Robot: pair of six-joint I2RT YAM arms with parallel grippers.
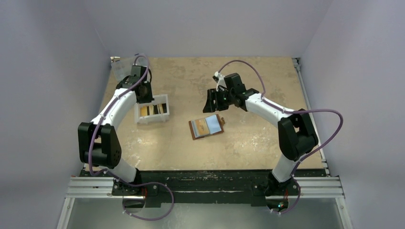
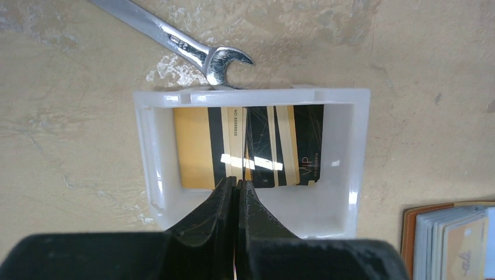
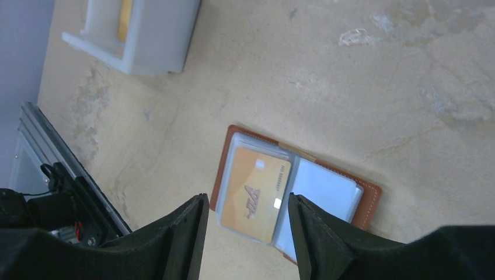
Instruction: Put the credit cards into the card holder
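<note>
Several gold and black cards [image 2: 194,146] lie overlapped in a white box [image 2: 347,204]. Over its near side in the left wrist view are the tips of my left gripper, pressed together, with nothing showing between them. The card holder [image 1: 206,127] lies spread out on the table, its brown edge [image 3: 366,213] showing around clear sleeves. One side of it shows a gold card [image 3: 255,192], the other a pale blue-white sleeve [image 3: 321,201]. In the right wrist view my right gripper is open, its fingers apart above the holder and nothing held.
A metal wrench [image 2: 192,49] lies against the box's far wall. At the back left is a clear plastic lid [image 1: 123,69], partly covered by the left arm. Bare table separates the box from the holder, and the right side is clear.
</note>
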